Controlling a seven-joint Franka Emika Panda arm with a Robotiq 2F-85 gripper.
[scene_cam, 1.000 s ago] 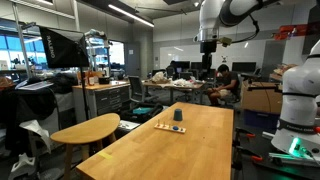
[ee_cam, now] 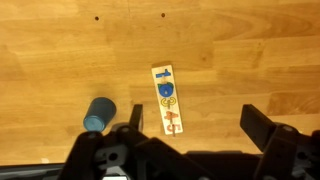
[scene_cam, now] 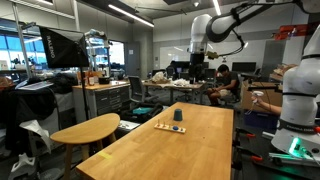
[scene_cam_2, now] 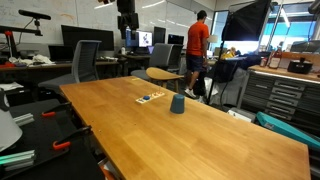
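Note:
A narrow pale strip lies flat on the wooden table, with a blue piece on it and small coloured number-like marks along its length. Beside it stands a blue-grey cup, also visible in exterior view 2 as an upright cup near the strip. My gripper is wide open well above the table, its dark fingers spread on either side of the strip's lower end. Nothing is between them. From the side, the gripper hangs high over the far part of the table.
Most of the wooden tabletop is bare. A round-ended wooden table stands to the left in exterior view 1. A person in a red shirt stands behind the table; a seated person is farther back.
In exterior view 1 my arm has swung left and slightly down from its raised pose at the right. The strip and cup have stayed where they were.

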